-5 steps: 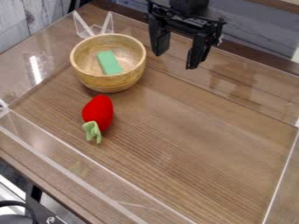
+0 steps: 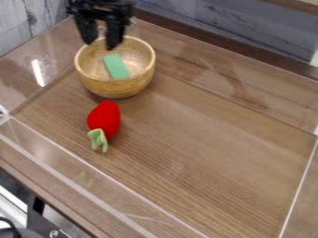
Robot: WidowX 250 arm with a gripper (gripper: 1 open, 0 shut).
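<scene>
My gripper, a dark shape at the top edge, hangs above the back of a yellow bowl; its upper part is cut off and its fingers are too blurred to read. A mint-green block lies inside the bowl. In front of the bowl, on the wooden table, lies a red object with a pale green tip, like a strawberry or radish toy.
The wooden table is clear across the middle and right. A grey wall stands at the top left, and dark items lie beyond the table's lower left edge.
My gripper has moved left and back, from the right side of the table to above the bowl's back. The bowl, block and red object have not moved.
</scene>
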